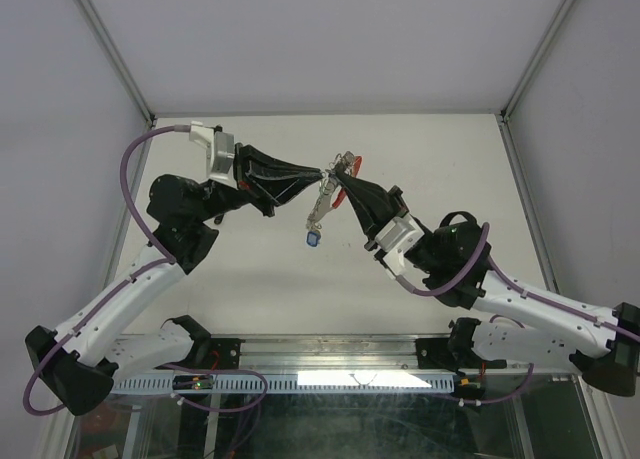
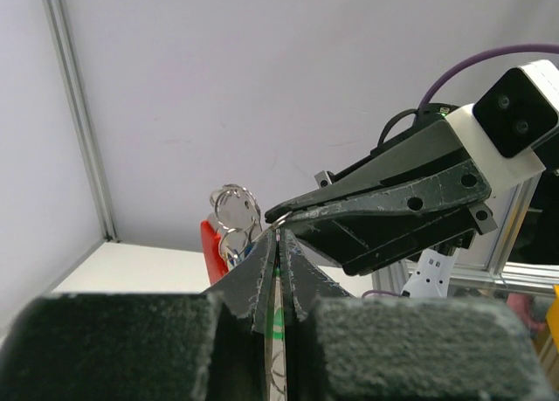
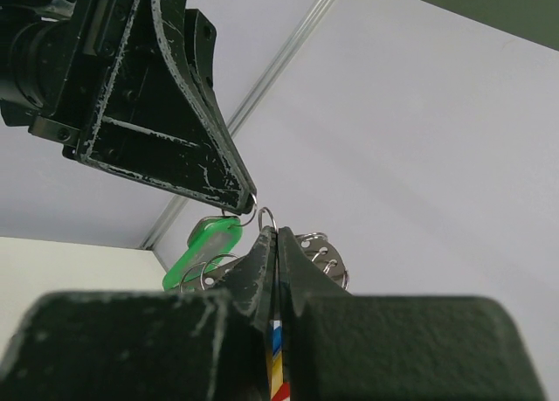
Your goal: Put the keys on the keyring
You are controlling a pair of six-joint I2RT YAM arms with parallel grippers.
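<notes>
My left gripper is shut on a thin wire ring, part of which (image 3: 255,212) curves from its tips in the right wrist view. Close against it, my right gripper is shut on another thin ring (image 3: 266,213). Under the right gripper hangs the bundle of keys and rings: a metal piece with holes and small rings (image 3: 320,249), a green key (image 3: 203,245), a red key (image 2: 212,252) and a blue one (image 1: 313,238). Whether the two held rings are linked cannot be told.
Both arms meet above the white table (image 1: 260,279), which is clear around the bundle. Grey walls (image 1: 330,49) enclose the back and sides. A small dark object (image 1: 219,218) is partly seen beside the left arm.
</notes>
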